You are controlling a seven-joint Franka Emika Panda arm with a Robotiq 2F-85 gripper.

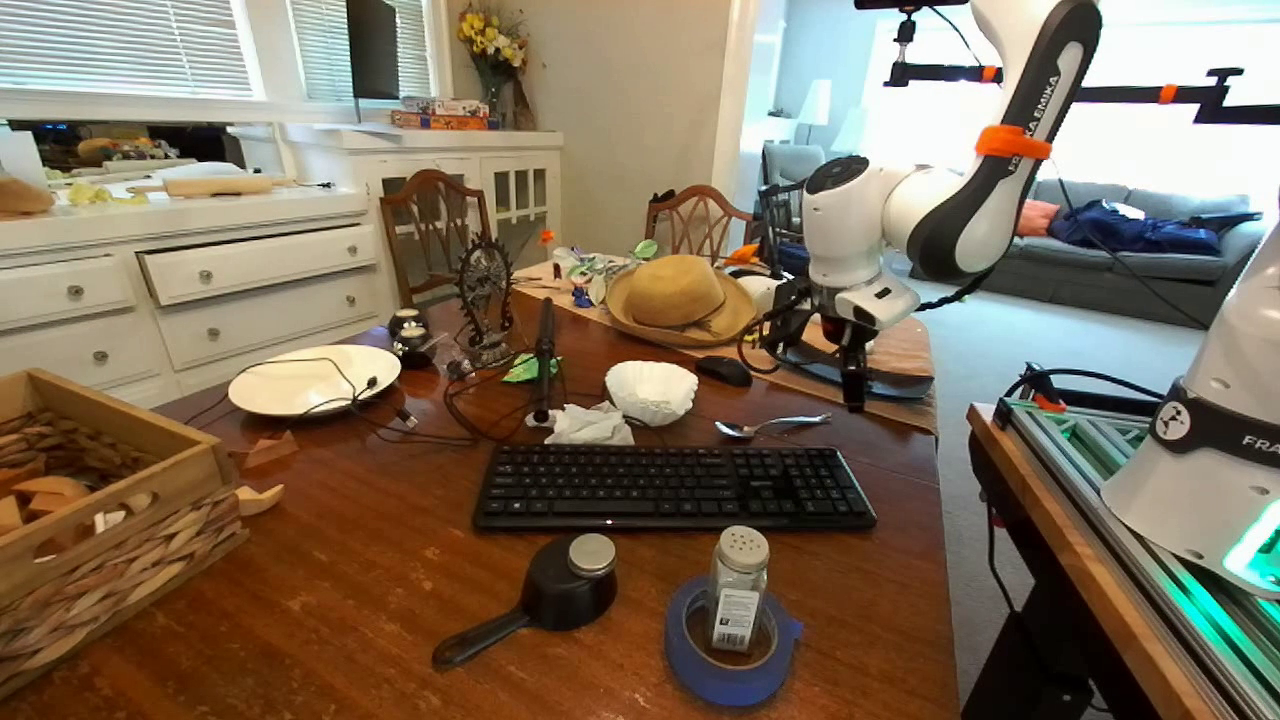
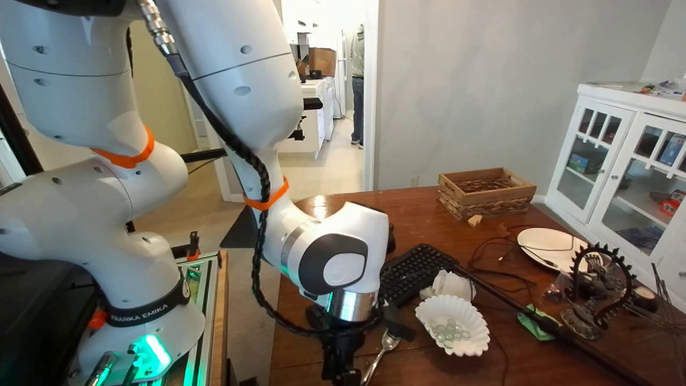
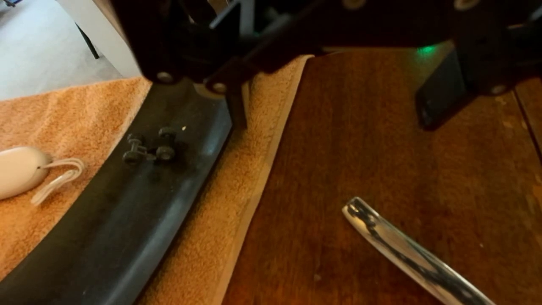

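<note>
My gripper stands open above the table, its fingers wide apart and nothing between them. One finger is over the dark curved object (image 3: 152,203) at the towel's edge; the other is over bare wood. Below them in the wrist view lies the handle of a metal spoon (image 3: 414,251), apart from both fingers. The whole spoon (image 1: 774,424) rests on the table beyond the keyboard (image 1: 675,487) in exterior view 1. To its left sits a white fluted bowl (image 1: 651,394); exterior view 2 shows clear round pieces (image 2: 450,332) inside it.
An orange towel (image 3: 264,157) borders the bare wood. A straw hat (image 1: 678,294) and a black mouse (image 1: 725,370) are near the arm. Closer to the camera are a black pan (image 1: 569,588) and a glass shaker (image 1: 737,588) inside blue tape (image 1: 732,684).
</note>
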